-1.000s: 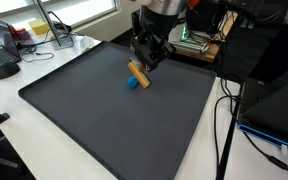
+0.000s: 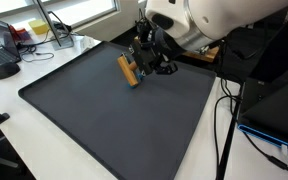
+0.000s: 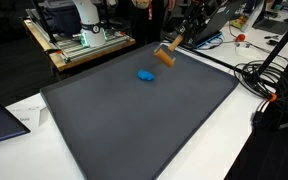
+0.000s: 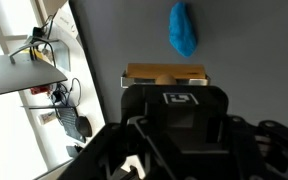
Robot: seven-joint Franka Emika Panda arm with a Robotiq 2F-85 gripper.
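A wooden mallet-like piece (image 3: 164,56), with a light-brown block head and a short round handle, is held by my gripper. In the wrist view the block (image 4: 142,71) lies crosswise just beyond my fingers, which are shut on the handle; much of the handle is hidden. A blue object (image 4: 183,30), perhaps cloth, lies on the dark board a little beyond the block, apart from it in that view. In exterior view 2 the blue object (image 3: 145,75) rests near the held piece. The piece seems to hang well above the board; exact height cannot be told.
The dark board (image 3: 134,120) is otherwise clear. Black cables (image 3: 254,75) run along one side. A laptop and cables (image 2: 19,50) stand beyond another edge. A wooden-edged bench with clutter (image 3: 79,45) is at the back.
The held wooden piece has moved slightly left and up in exterior view 1, and the arm has come lower into view. The blue object, visible beside it earlier, is now mostly hidden.
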